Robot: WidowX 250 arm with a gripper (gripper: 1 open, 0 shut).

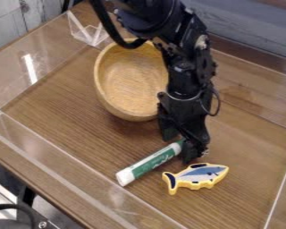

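My black gripper (182,143) is low over the table at the upper end of a white and green tube (150,164), whose far end it partly hides. Its fingers are dark and blurred against the wood. A yellow toy fish with blue and white markings (195,177) lies to the right of the tube, just below the gripper, roughly horizontal.
A tan bowl (115,76) sits behind and left of the gripper. The wooden table (56,107) is clear at the left and at the right. A dark cable shows at the lower left edge.
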